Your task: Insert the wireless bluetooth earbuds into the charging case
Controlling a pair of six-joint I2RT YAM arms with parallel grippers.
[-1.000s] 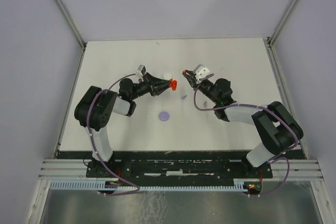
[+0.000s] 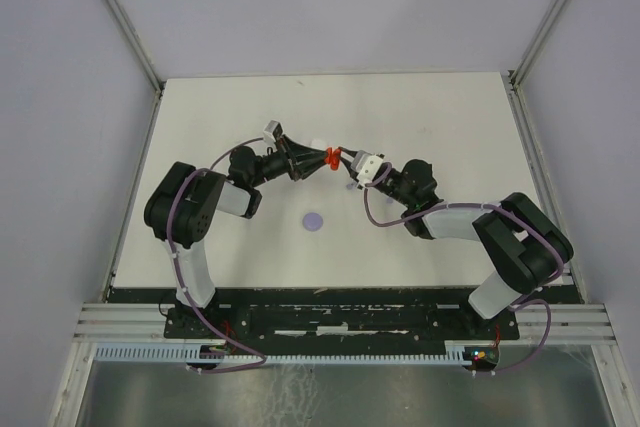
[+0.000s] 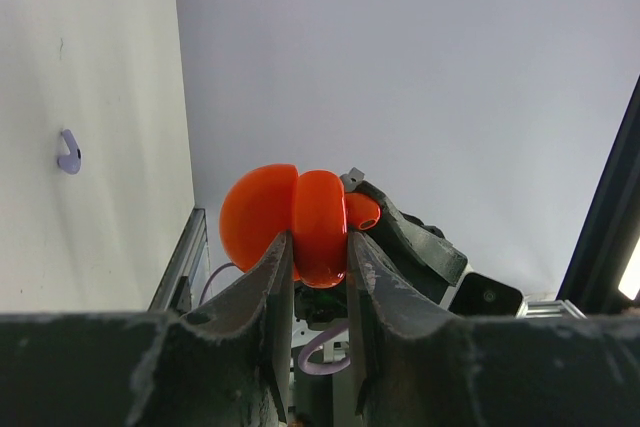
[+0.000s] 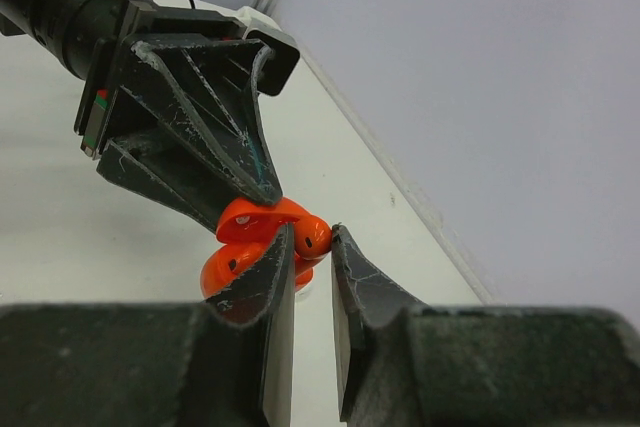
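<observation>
My left gripper point(image 2: 318, 157) is shut on the open red earbud case point(image 2: 333, 157), held above the middle of the mat; its hinged lid and body show in the right wrist view point(image 4: 228, 272). My right gripper is shut on a small red earbud point(image 4: 311, 231), which sits right at the case's opening, touching or nearly touching it. In the left wrist view the red case point(image 3: 317, 222) fills the space at the left fingertips, with the right gripper behind it. Whether the earbud is seated in a slot cannot be told.
The white mat point(image 2: 220, 107) is mostly clear. A purple disc point(image 2: 312, 221) lies below the grippers, with small purple pieces point(image 3: 68, 155) nearby and a white object point(image 2: 317, 144) behind the case, partly hidden.
My right gripper has moved left and toward the front with the earbud, from apart to right against the case. The left gripper with the case has shifted only slightly.
</observation>
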